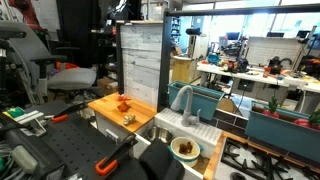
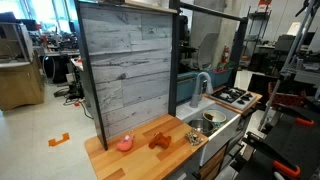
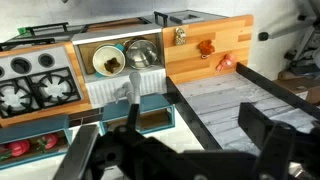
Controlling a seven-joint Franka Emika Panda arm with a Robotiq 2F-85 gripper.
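In the wrist view, my gripper appears along the lower edge with its dark fingers apart, and nothing shows between them. It is high above the toy kitchen. A bowl with a yellowish inside sits in the sink basin, beside the grey faucet. On the wooden counter lie an orange-red item, a second reddish item and a small tan item. The counter pieces also show in exterior view 2: a pink-red one, an orange-brown one and a pale one.
A stove with black burners adjoins the sink. Teal planter boxes with red-and-green plants stand behind it. A tall grey wood-plank panel rises along the counter's back. The counter's near end is bare.
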